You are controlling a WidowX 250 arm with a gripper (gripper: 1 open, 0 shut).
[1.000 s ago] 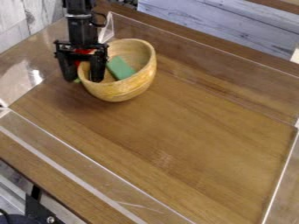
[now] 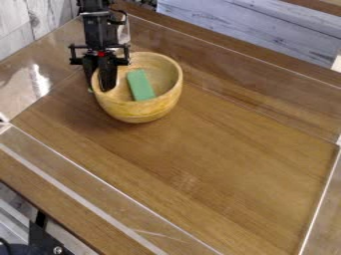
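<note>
My gripper (image 2: pixel 104 72) hangs down from the top left over the left side of a wooden bowl (image 2: pixel 156 106), its dark fingers at the bowl's left rim. The fingers look closed on that rim, though dark parts hide the exact contact. A green block (image 2: pixel 142 85) lies inside the bowl, right of the fingers.
The wooden table (image 2: pixel 226 159) is bare to the right and in front. A pale panelled surface stands behind the table at the back, and another at the upper left.
Since a second ago the bowl has shifted down and slightly right on screen, and the fingers with it. Something red seen near the fingers earlier is now mostly hidden.
</note>
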